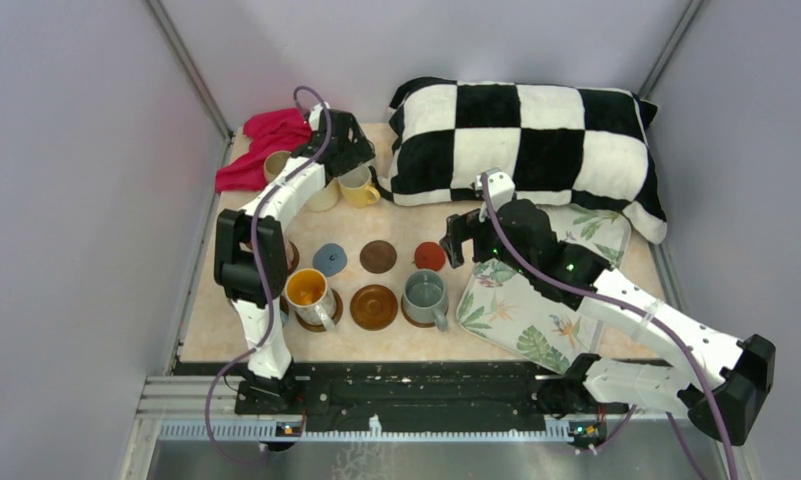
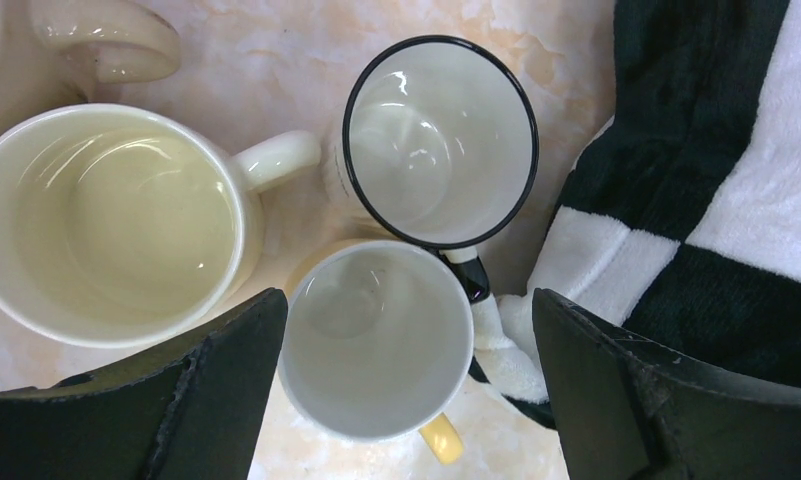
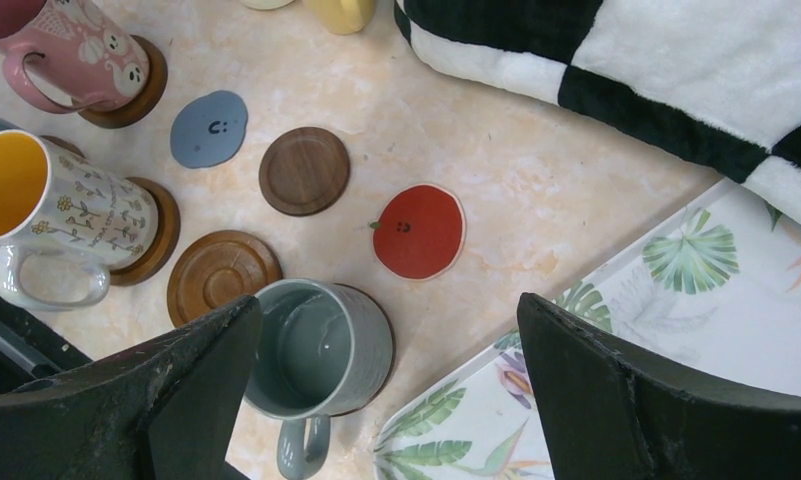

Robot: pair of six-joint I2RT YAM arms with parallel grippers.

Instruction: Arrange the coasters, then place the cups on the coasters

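In the left wrist view my left gripper is open above a white-lined cup with a yellow handle (image 2: 376, 340), nothing held. A black-rimmed white cup (image 2: 441, 145) touches it on the far side, and a cream cup (image 2: 126, 225) stands to its left. My right gripper is open and empty over the table's middle. Bare coasters lie below it: a red one (image 3: 419, 232), a dark wooden one (image 3: 304, 171), a blue one (image 3: 208, 128) and a ringed brown one (image 3: 223, 270). A grey cup (image 3: 321, 345) stands on another coaster.
A flowered white mug (image 1: 310, 298) and a pink mug (image 3: 86, 55) stand on coasters at the left. The checkered pillow (image 1: 526, 145) fills the back right, close to the cups. A leaf-patterned tray (image 1: 526, 315) lies at the right, and a red cloth (image 1: 266, 145) at the back left.
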